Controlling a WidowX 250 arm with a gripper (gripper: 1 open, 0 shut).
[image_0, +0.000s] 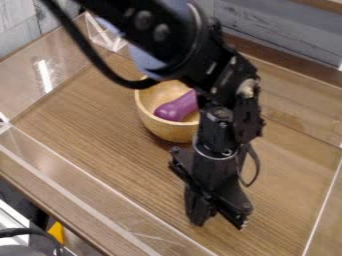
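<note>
The black gripper (214, 210) is low over the bare wooden table, right of centre, its fingertips at or near the surface and nothing visible between them; it looks shut. Behind it, partly hidden by the arm, a yellow bowl (154, 101) holds a purple eggplant-like object (175, 108).
The wooden table (87, 135) is clear to the left and right of the gripper. Walls stand at the back. A dark area with cables and a small yellow item (56, 231) lies beyond the front-left edge.
</note>
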